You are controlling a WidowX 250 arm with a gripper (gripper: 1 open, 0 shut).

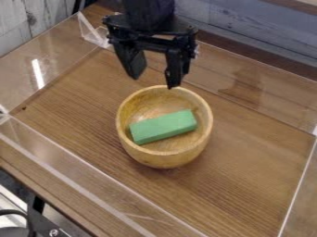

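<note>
A green rectangular block (164, 127) lies tilted inside a round yellow bowl (199, 141) at the middle of the camera view. My black gripper (154, 70) hangs above and behind the bowl, open, with nothing seen between its fingers.
The bowl stands on a wooden surface (242, 185) with clear room to the left, right and front. A grey panel (254, 32) runs along the back right, and a black cable (15, 222) shows at the lower left.
</note>
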